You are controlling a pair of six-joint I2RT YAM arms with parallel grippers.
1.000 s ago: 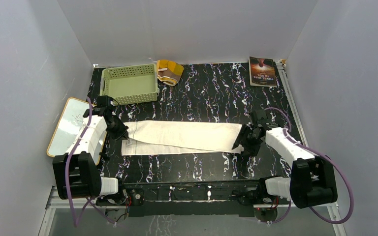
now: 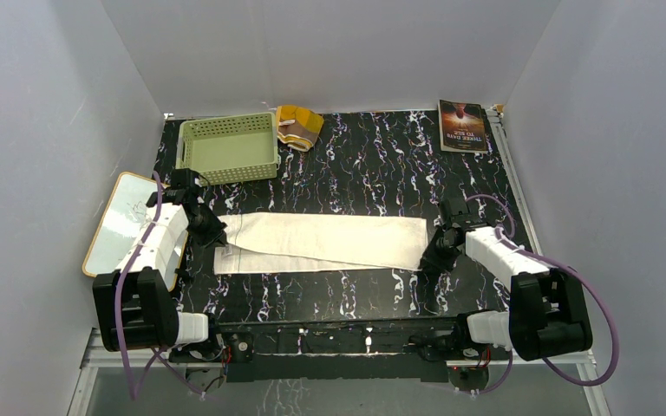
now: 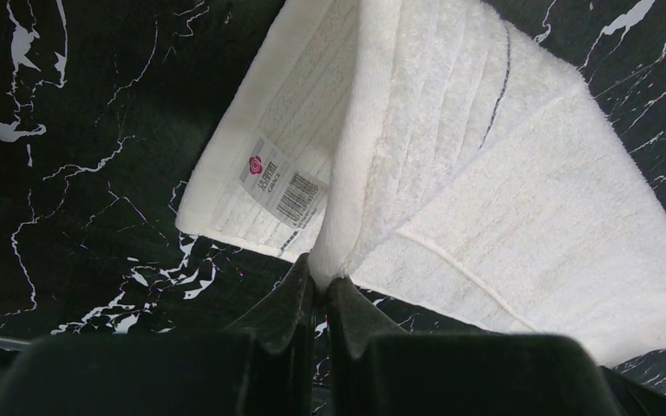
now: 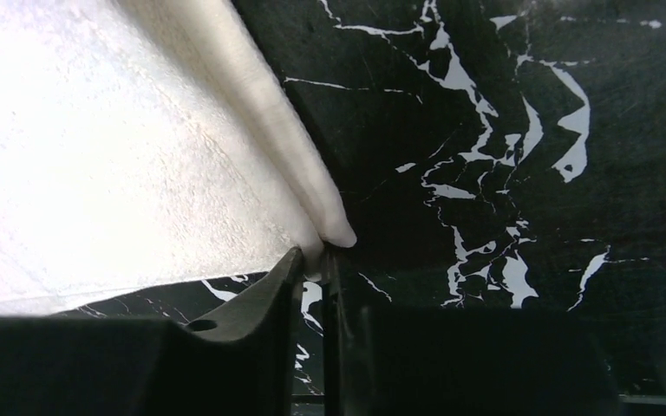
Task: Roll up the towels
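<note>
A cream towel [image 2: 329,234] lies lengthwise across the table, its upper layer folded over, leaving a strip of the lower layer showing along the front. At its left end, my left gripper [image 2: 221,240] is shut on the fold, which rises into the fingertips [image 3: 295,290] beside a printed label in the left wrist view. At the front right corner, my right gripper has its fingertips close together around the towel's folded edge; whether they are fully shut on it is unclear.
A green basket [image 2: 230,173] and a yellow-brown cloth [image 2: 299,121] stand at the back left, a book [image 2: 462,130] at the back right. A whiteboard [image 2: 113,234] lies at the left under the arm. The table between towel and back items is clear.
My right gripper has shifted slightly right onto the towel's corner, and its fingers look closer together. My left gripper and the towel look unchanged.
</note>
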